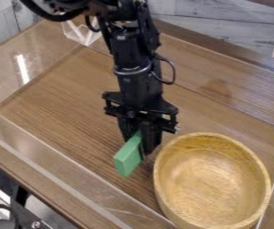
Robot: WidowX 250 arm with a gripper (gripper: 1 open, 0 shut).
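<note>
My black arm comes down from the top centre, with its gripper (141, 135) low over the wooden table (44, 107). The gripper is shut on a green block (129, 156), which hangs tilted from its fingers just left of a tan oval bowl (211, 188). The fingertips are partly hidden by the block and dark parts of the wrist.
The bowl fills the lower right. The table's left and middle are clear. A clear strip edge runs along the lower left, with dark cables in the corner. A pale marbled surface lies behind at the top right.
</note>
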